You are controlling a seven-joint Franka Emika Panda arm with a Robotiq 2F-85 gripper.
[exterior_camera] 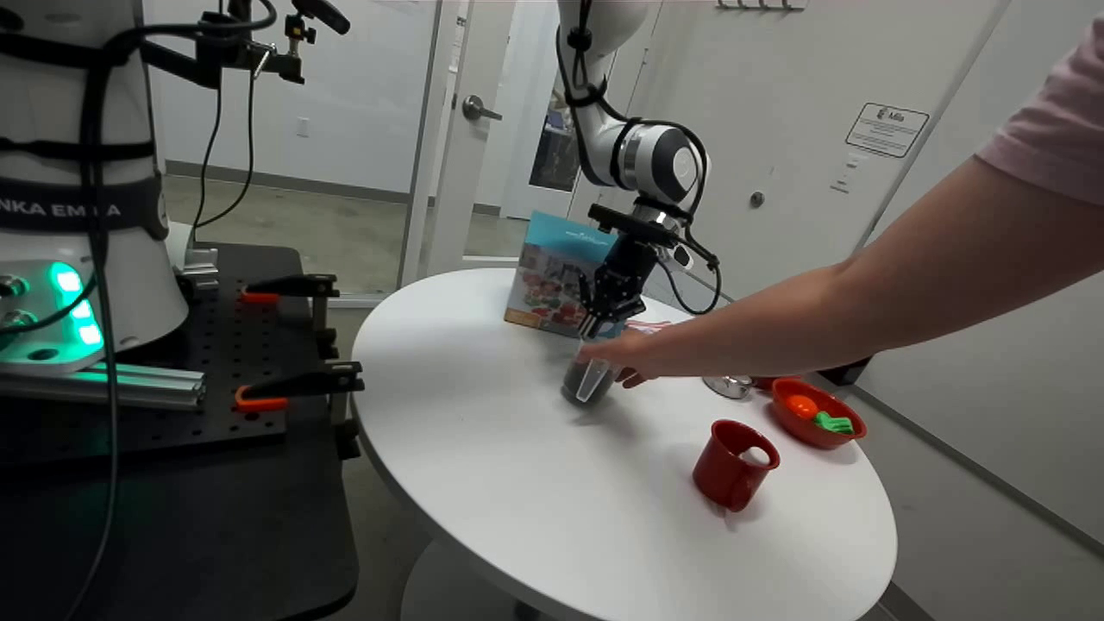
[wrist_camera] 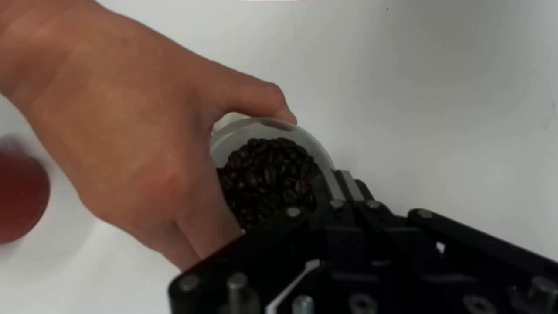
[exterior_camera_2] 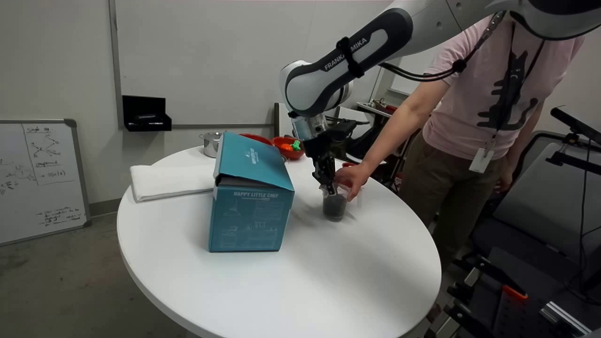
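Observation:
A clear measuring cup (wrist_camera: 314, 149) of dark coffee beans (wrist_camera: 269, 175) stands on the round white table (exterior_camera: 476, 414). A person's hand (wrist_camera: 141, 136) holds it from the side opposite my gripper. My gripper is shut, its fingertips right at the cup's rim. Whether the thin rim lies between them cannot be made out. In exterior view 1 the gripper (exterior_camera: 590, 330) points down into the top of the cup (exterior_camera: 587, 381). From the other side, exterior view 2 shows the gripper (exterior_camera_2: 331, 190) above the bean-filled cup (exterior_camera_2: 335, 207).
A red mug (exterior_camera: 730, 471) with something white inside stands nearer the front. A red bowl (exterior_camera: 812, 426) with toy food and a metal pot (exterior_camera: 729, 385) sit toward the far right edge. Behind my gripper is a blue box (exterior_camera_2: 251, 214); a folded white cloth (exterior_camera_2: 174, 180) lies beyond it.

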